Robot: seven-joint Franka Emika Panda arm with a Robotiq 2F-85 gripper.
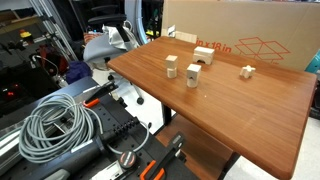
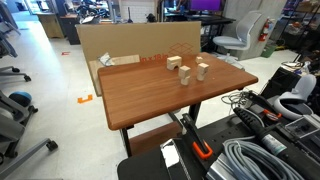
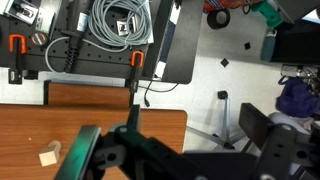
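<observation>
In the wrist view my gripper stands open, its dark fingers spread wide with nothing between them. Below it shows part of the wooden table (image 3: pixel 100 125), with a pale block (image 3: pixel 48 157) near the lower left corner. On the table (image 1: pixel 240 110) in exterior view 1 stand two small pale upright blocks, a nearer block (image 1: pixel 193 76) and a block (image 1: pixel 171 67) to its left. Behind them lies a wider block (image 1: pixel 204 54), and to the right a small star-like piece (image 1: pixel 247 71). The gripper does not show clearly in either exterior view.
A cardboard panel (image 1: pixel 260 30) stands along the table's far side. Beside the table, a black base (image 3: pixel 68 75) carries a coiled grey cable (image 1: pixel 58 125) and orange-and-black clamps. Most of the near tabletop is bare.
</observation>
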